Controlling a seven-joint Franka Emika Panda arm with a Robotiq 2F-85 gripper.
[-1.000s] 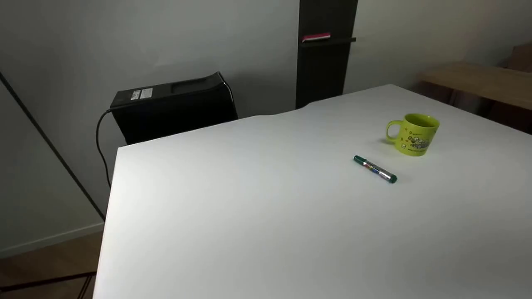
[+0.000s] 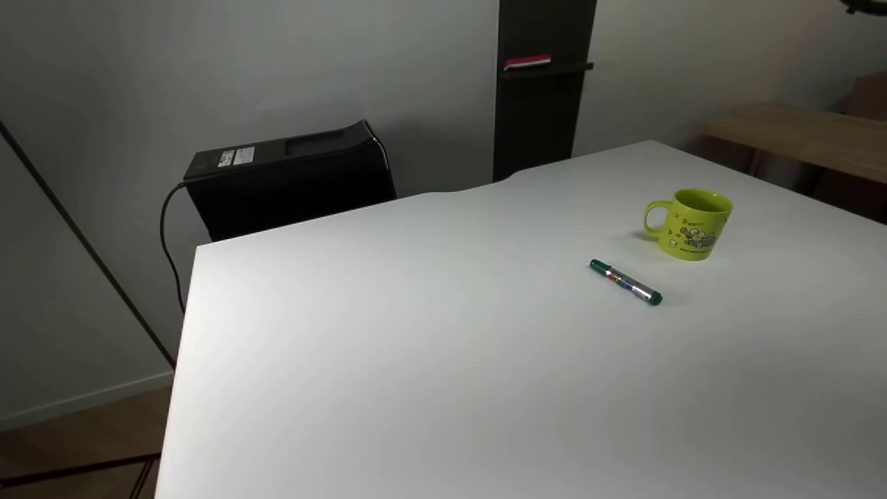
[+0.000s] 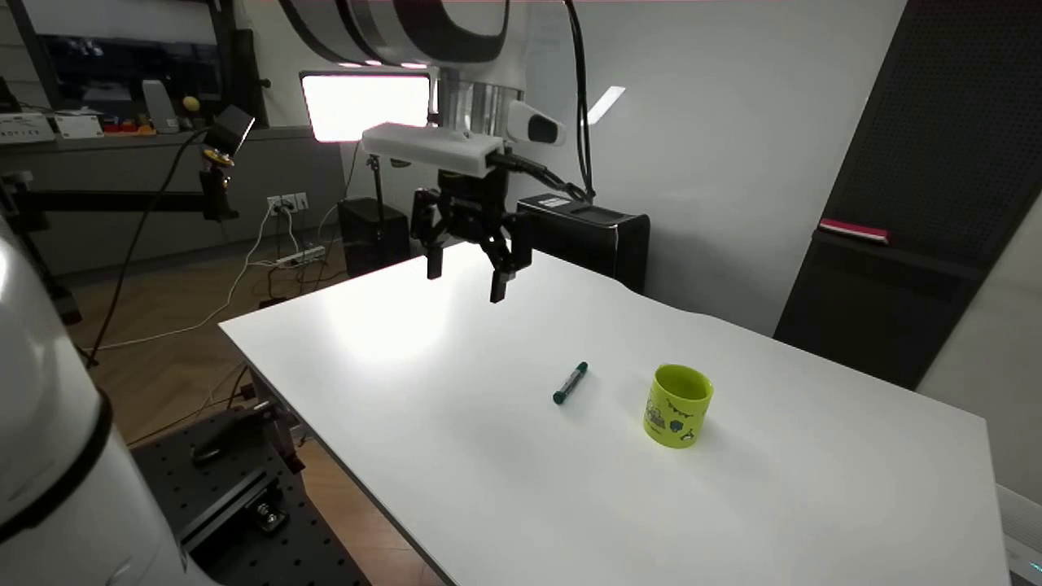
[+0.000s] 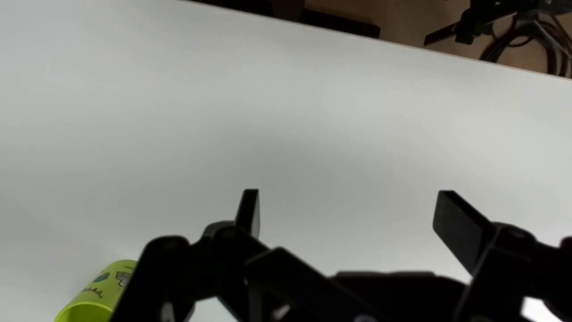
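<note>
A yellow-green mug (image 2: 696,226) with printed figures stands upright on the white table; its handle faces left in exterior view 1. Close by, a marker (image 2: 628,283) with green ends and a silver barrel lies flat, apart from the mug. High over the tabletop in exterior view 2 hangs my gripper (image 3: 466,275), open and empty. From that side the marker (image 3: 571,382) and the mug (image 3: 674,408) are both below it and to its right. Between the spread fingers in the wrist view (image 4: 348,217) only bare table shows. The mug (image 4: 99,292) is partly hidden by a finger there; the marker is out of sight.
Most of the white table (image 2: 374,357) is clear. Past its far edge stands a black box-shaped unit (image 2: 291,170). A lit panel (image 3: 366,106) is behind the arm, and cables (image 3: 581,107) hang alongside the arm.
In exterior view 1, a small dark piece now shows at the top right corner, absent a second ago. The mug and marker have stayed put.
</note>
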